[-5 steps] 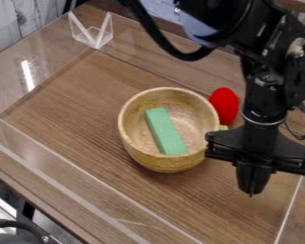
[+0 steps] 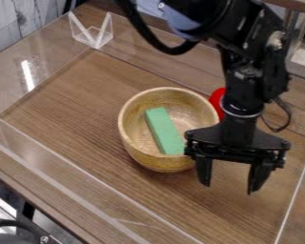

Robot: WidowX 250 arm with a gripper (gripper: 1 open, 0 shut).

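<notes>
My black gripper [image 2: 232, 166] hangs low over the table beside the right rim of a tan bowl [image 2: 133, 125], its fingers open with nothing seen between them. Inside the bowl lies a light green block [image 2: 163, 130]. A red object [image 2: 216, 98] behind the arm is mostly hidden by it.
The wooden table [image 2: 60, 114] is clear to the left and in front. A clear plastic stand [image 2: 91, 28] stands at the back left. A dark object [image 2: 9, 231] shows at the lower left corner.
The arm has moved left toward the bowl and now covers more of the red object. The bowl and green block look unmoved.
</notes>
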